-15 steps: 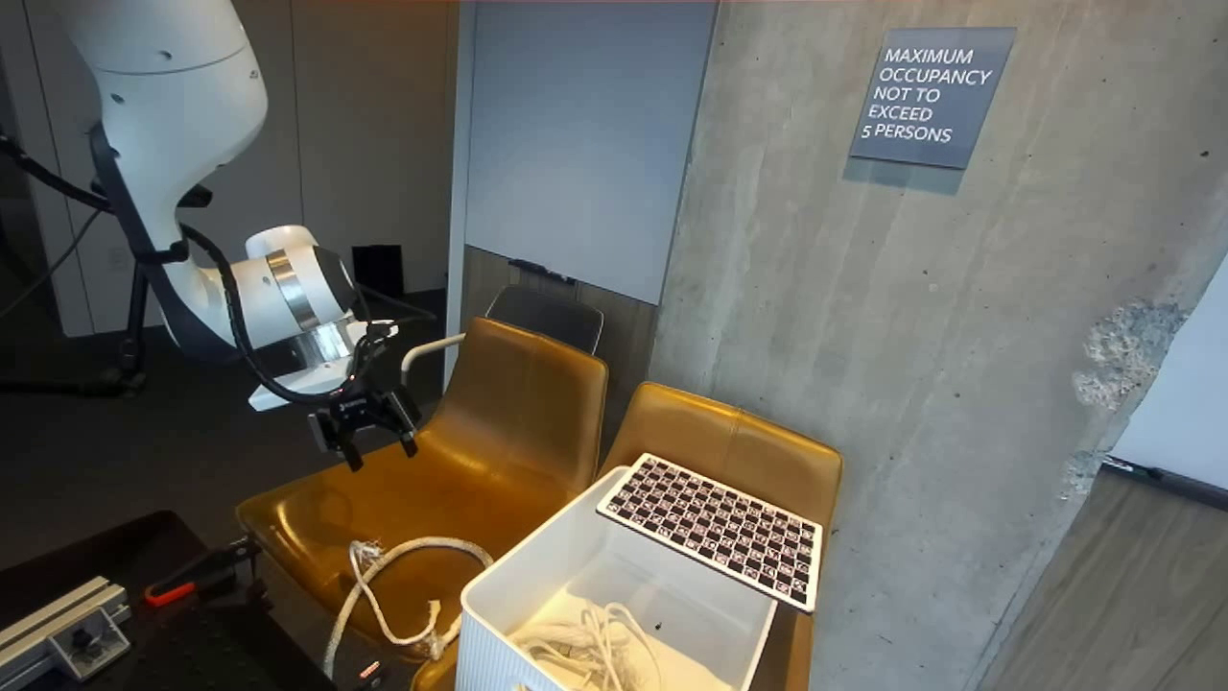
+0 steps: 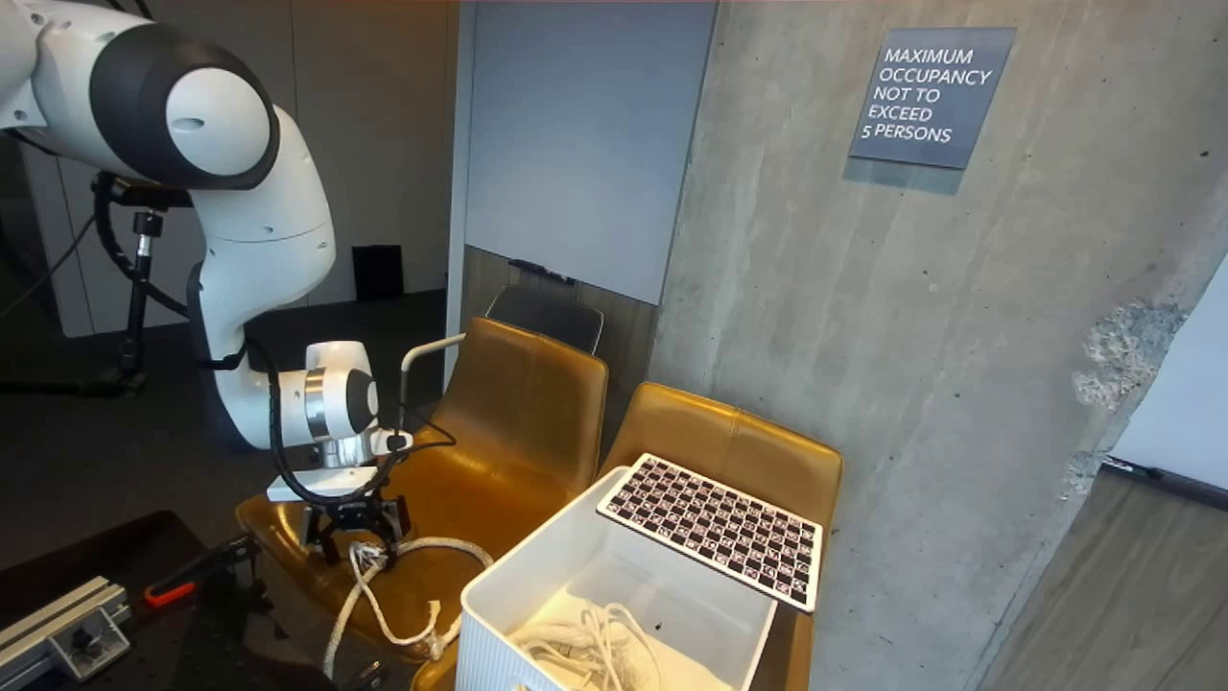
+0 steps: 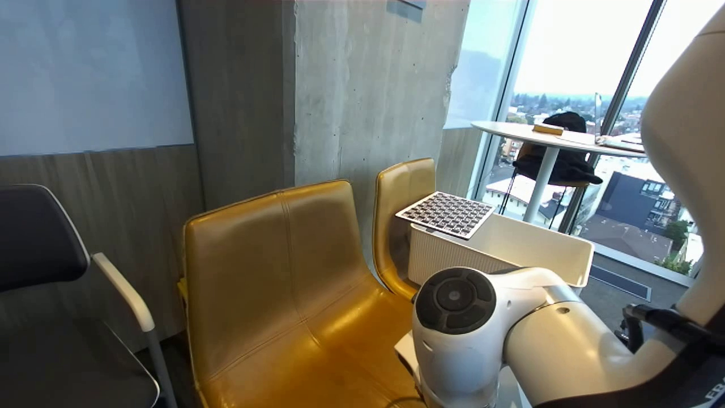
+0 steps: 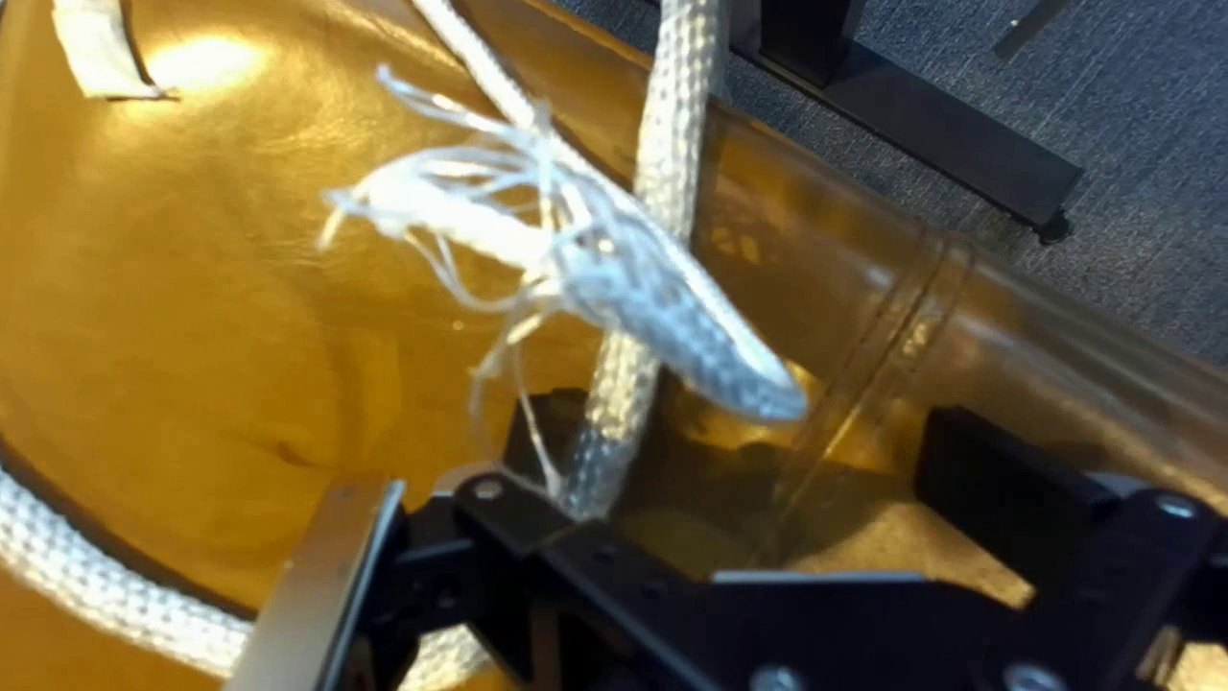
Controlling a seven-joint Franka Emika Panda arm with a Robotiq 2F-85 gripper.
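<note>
A white braided rope (image 2: 455,543) lies in a loose loop on the seat of the tan leather chair (image 2: 524,392). My gripper (image 2: 359,548) is low over that seat, pointing down at the rope's knotted, frayed part. Seen from the wrist, the gripper stands open, its dark fingers (image 4: 990,472) wide apart. One rope strand (image 4: 671,138) runs down close beside the left finger, and the frayed end (image 4: 460,219) sits ahead of the gap. Nothing is gripped. In exterior view 2 the arm hides the gripper and rope.
A white bin (image 2: 541,512) stands right of the rope, with pale cords (image 2: 593,645) inside and a checkered board (image 2: 720,524) across its back rim. The chair's backrest (image 3: 272,251) rises behind the seat. A metal rail (image 2: 69,633) is at the lower left.
The arm has come down and forward, bringing the gripper from above the chair seat to just over the rope's knotted part. The rope and bin look unmoved.
</note>
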